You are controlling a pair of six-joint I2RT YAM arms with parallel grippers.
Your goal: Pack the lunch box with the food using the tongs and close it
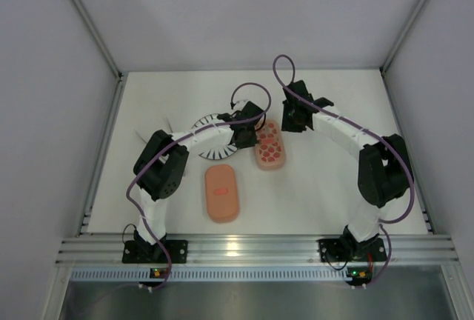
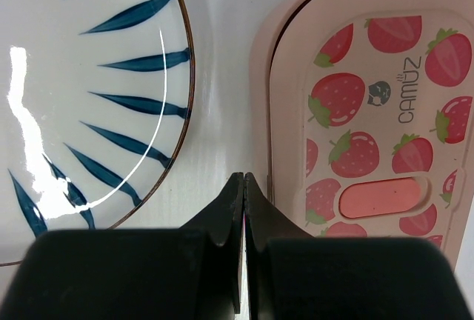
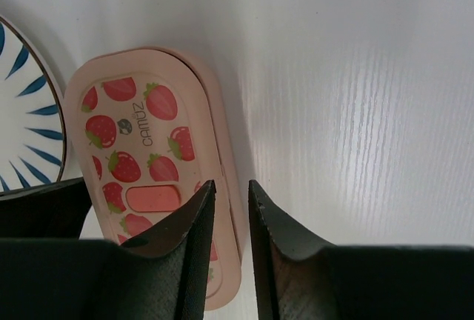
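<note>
A pink lunch box with a strawberry-print lid (image 1: pixel 269 152) sits on the table between my two grippers. In the left wrist view its lid (image 2: pixel 370 127) looks closed, with a dark seam along the rim. My left gripper is shut at the box's left side, nothing visible between its fingers; whether it touches the wall I cannot tell. On the other side, my right gripper is part open by the box's right edge, its fingers apart and empty. In the right wrist view the lid's lower part (image 3: pixel 215 283) is partly hidden by a finger.
A white plate with blue-green stripes (image 1: pixel 215 152) lies left of the box, partly under the left arm. A plain pink lid-like piece (image 1: pixel 221 194) rests nearer the front. Thin utensils (image 1: pixel 169 124) lie at far left. The table's right side is clear.
</note>
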